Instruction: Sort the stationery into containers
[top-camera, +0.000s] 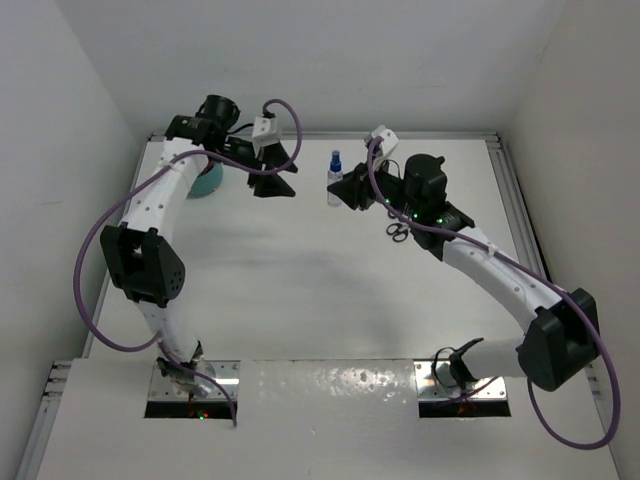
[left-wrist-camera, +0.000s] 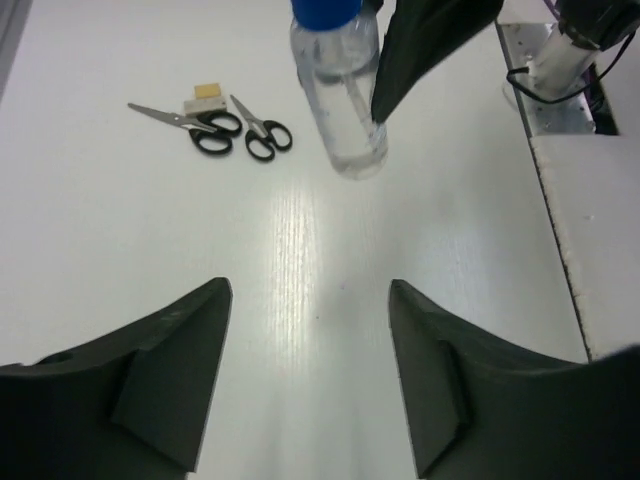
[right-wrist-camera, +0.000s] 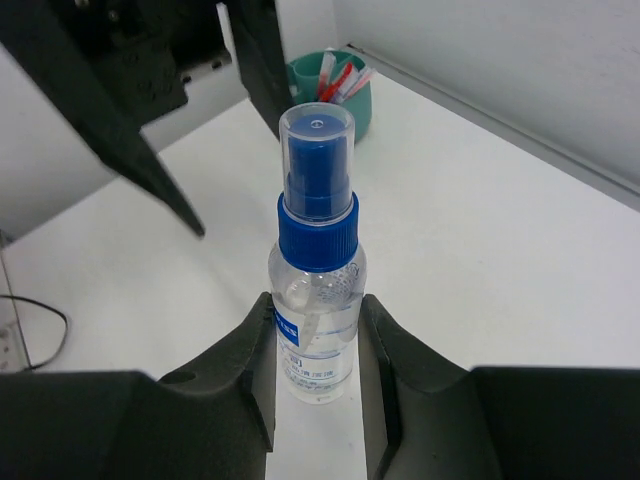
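Observation:
A clear bottle with a blue cap (top-camera: 335, 185) is upright in the grasp of my right gripper, whose fingers close on its lower body. My left gripper hangs open to the left of the bottle, nothing between its fingers. Two pairs of scissors (left-wrist-camera: 210, 140) lie on the table with small blocks (left-wrist-camera: 208, 95) behind them. A teal container (right-wrist-camera: 355, 110) holding pens is at the back left, partly hidden by the left arm in the top view.
The white table (top-camera: 300, 280) is clear across its middle and front. Metal rails run along its back and sides, with walls behind them.

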